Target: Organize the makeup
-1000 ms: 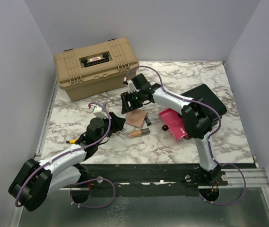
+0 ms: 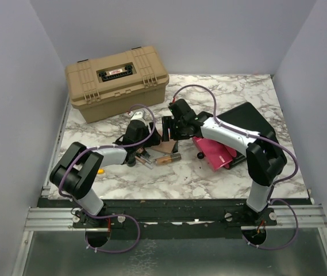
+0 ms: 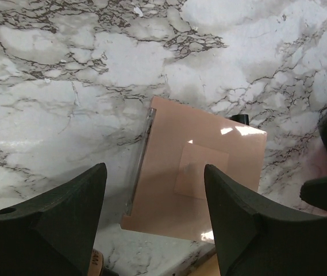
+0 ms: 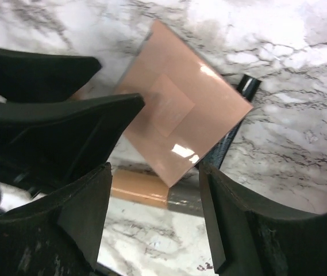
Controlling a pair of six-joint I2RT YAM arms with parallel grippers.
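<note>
A flat square compact (image 3: 169, 167), pinkish tan and glossy, lies on the marble table. My left gripper is open above its near-left side, nothing held between its fingers. From the right wrist view the compact (image 4: 177, 106) lies ahead of my right gripper, whose fingers stand apart and empty. The left gripper's dark fingers (image 4: 71, 132) reach in over the compact's left part. Under the compact's edge a black tube (image 4: 232, 129) sticks out. A tan and grey tube (image 4: 146, 190) lies just in front. The pink case (image 2: 214, 154) is partly hidden by my right arm.
A closed tan toolbox (image 2: 117, 80) stands at the back left. Beside the pink case lies a black bag (image 2: 248, 123), with a small round black item (image 2: 200, 155) nearby. Free marble lies at the front middle. Both grippers are close together.
My left arm has swung in to the right, over the compact. The right gripper has shifted right and toward the front. The compact looks to be in about the same place.
</note>
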